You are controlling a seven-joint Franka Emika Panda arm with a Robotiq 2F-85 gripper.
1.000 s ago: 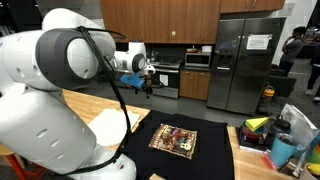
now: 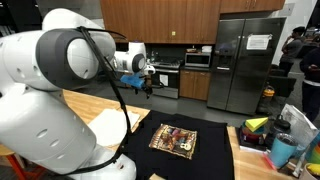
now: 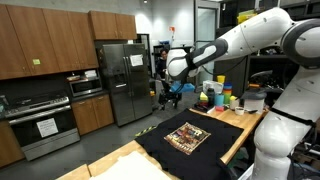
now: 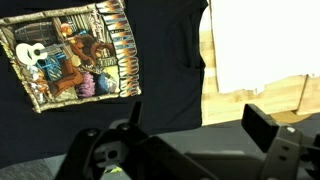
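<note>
A black T-shirt (image 2: pixel 205 140) with a printed picture (image 2: pixel 174 140) on its front is spread over the table. In the wrist view the print (image 4: pixel 70 55) shows guitars and figures at the upper left, and a sleeve edge of the black cloth (image 4: pixel 170 60) runs near the middle. Both fingers of my gripper are spread wide apart at the bottom of that view, with nothing between them. High above the table, the gripper (image 2: pixel 142 84) hangs clear of the cloth.
White cloth or paper (image 4: pixel 262 45) lies on the wooden tabletop beside the shirt. Several containers, among them a blue can (image 2: pixel 284 149), stand on the right side of the table. A fridge and kitchen cabinets are in the background.
</note>
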